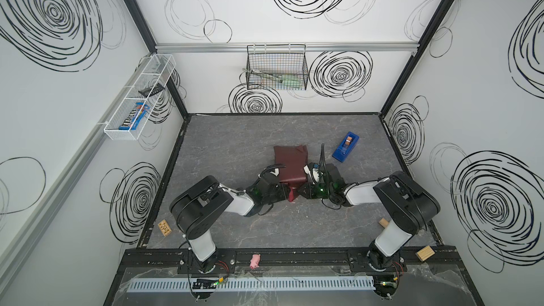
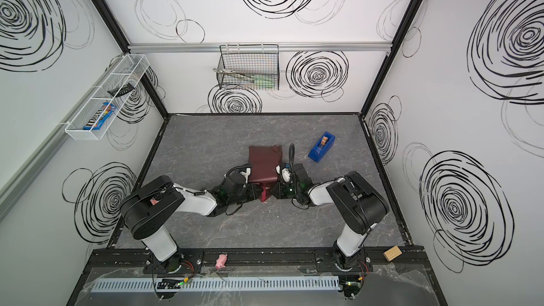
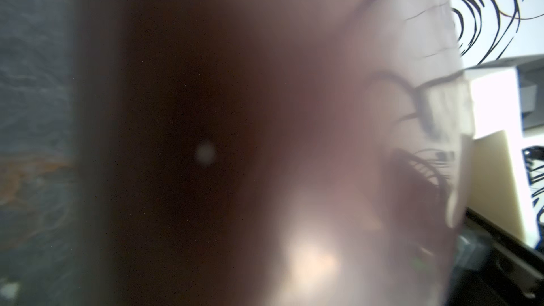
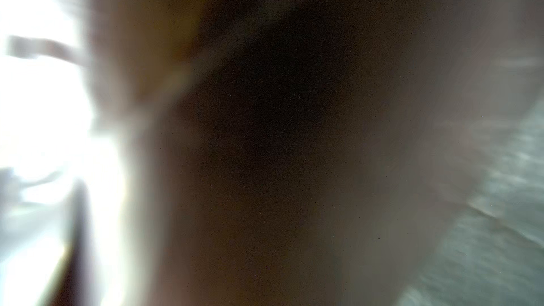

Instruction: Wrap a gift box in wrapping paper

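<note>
A dark maroon wrapped package [image 1: 290,161] lies mid-table, with a red paper flap [image 1: 292,193] at its near end. My left gripper [image 1: 283,191] is at the flap's left side and my right gripper [image 1: 303,191] at its right, both low against the package's near end. In the top views the fingertips are too small and hidden to show how the fingers stand. Both wrist views are filled by blurred dark and pinkish surfaces very close to the lens, so the fingers are not visible there.
A blue tape dispenser [image 1: 345,146] lies back right. Small blocks [image 1: 165,227] sit at the table's sides, a pink toy [image 1: 255,260] on the front edge. Wire baskets [image 1: 276,68] hang on the walls. The back left of the table is clear.
</note>
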